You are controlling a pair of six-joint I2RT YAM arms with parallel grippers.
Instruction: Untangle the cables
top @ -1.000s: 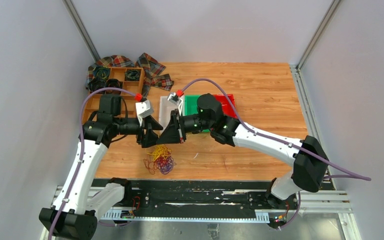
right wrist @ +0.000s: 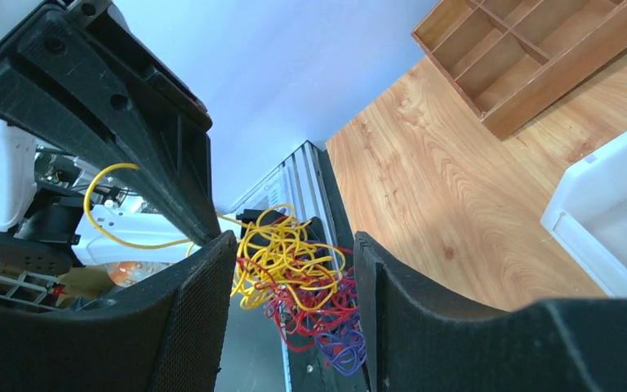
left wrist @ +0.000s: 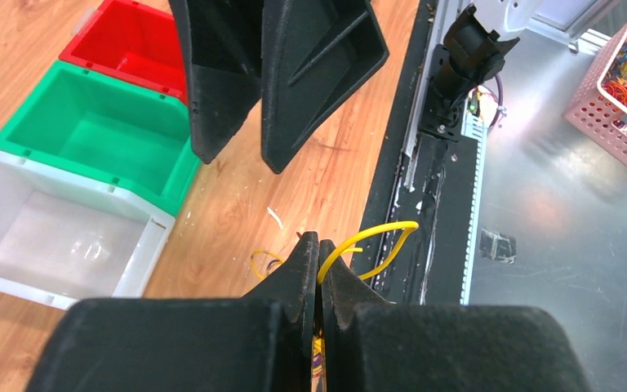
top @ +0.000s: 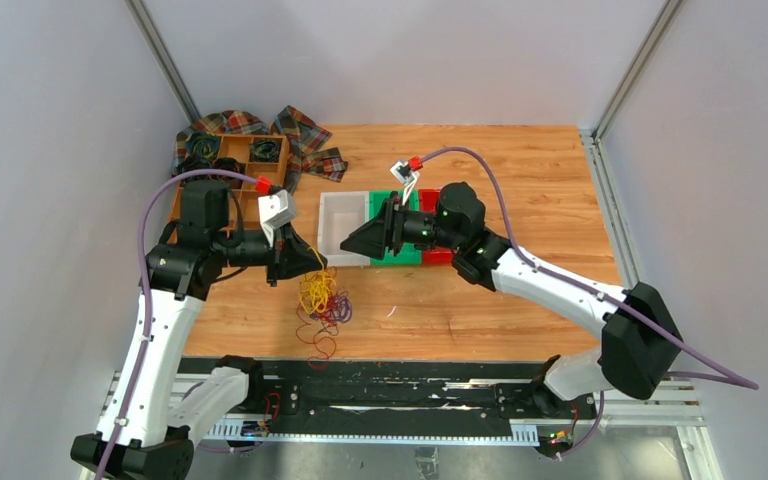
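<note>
A tangle of yellow, red and purple cables [top: 318, 295] dangles below my left gripper [top: 320, 265] in the top view, with red strands trailing toward the table's front edge. My left gripper is shut on a yellow cable, which loops out above its fingertips. The right wrist view shows the tangle [right wrist: 290, 269] behind my right gripper's fingertips. My right gripper stands open, right of the left one and apart from it, with no cable seen held in it.
White [top: 343, 228], green [left wrist: 94, 131] and red [left wrist: 126, 45] bins stand behind the grippers. A wooden compartment box is at the back left. A pink basket of cables [left wrist: 612, 94] sits off the table. The table's right side is clear.
My right gripper has moved right and back, away from the left one. The left gripper now has the yellow cable at its tip, and the tangle hangs higher and more stretched.
</note>
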